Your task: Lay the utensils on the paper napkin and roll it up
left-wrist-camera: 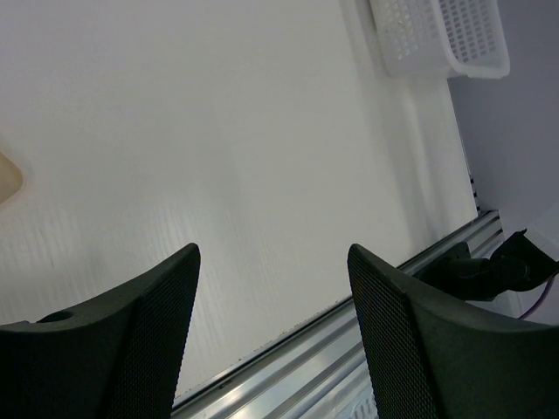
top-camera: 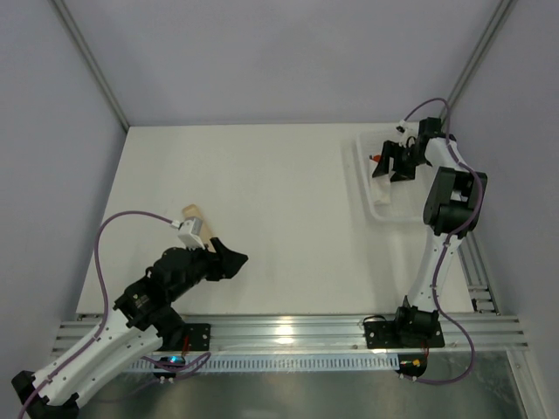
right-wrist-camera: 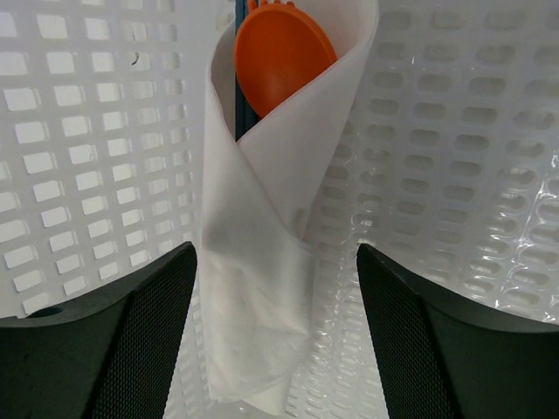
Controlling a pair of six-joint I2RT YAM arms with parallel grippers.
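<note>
A white paper napkin point(right-wrist-camera: 253, 253), rolled into a cone, lies in the white basket point(top-camera: 361, 175) along its left wall. From its wide end show an orange spoon point(right-wrist-camera: 279, 57) and a dark blue-green handle point(right-wrist-camera: 244, 113); the rest of the utensils is hidden in the wrap. My right gripper is open over the napkin, its fingers point(right-wrist-camera: 162, 297) apart on either side and nothing pinched. Above the table's left front my left gripper is open and empty.
A tan wooden piece point(top-camera: 194, 213) lies on the table point(top-camera: 262, 192) beside the left arm. The middle of the table is bare. Tall basket walls stand close around my right gripper.
</note>
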